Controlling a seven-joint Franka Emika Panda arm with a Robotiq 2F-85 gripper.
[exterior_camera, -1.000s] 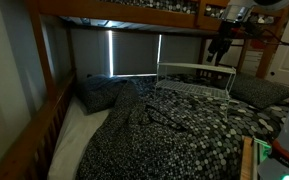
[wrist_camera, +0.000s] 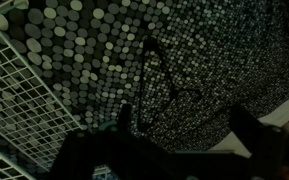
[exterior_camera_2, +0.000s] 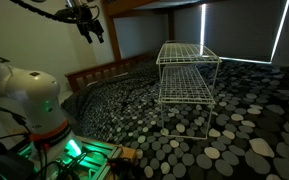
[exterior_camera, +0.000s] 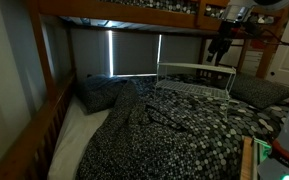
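High over the bed, my gripper (exterior_camera_2: 93, 33) hangs from the raised arm, clear of everything below it. In the wrist view its dark fingers (wrist_camera: 252, 130) stand well apart at the bottom edge, so it looks open, and nothing shows between them. A thin black object, like a hanger or a looped cord (wrist_camera: 144, 85), lies on the patterned bedspread (wrist_camera: 94, 60) below. The white wire rack (exterior_camera_2: 187, 88) stands upright on the bed, with two shelves; part of its grid (wrist_camera: 19, 100) fills the left side of the wrist view.
A wooden bed rail (exterior_camera: 39, 135) runs along the left, with the upper bunk (exterior_camera: 134, 14) overhead. Dark pillows (exterior_camera: 97, 93) lie at the far end. Much of the bedspread in front of the rack is clear.
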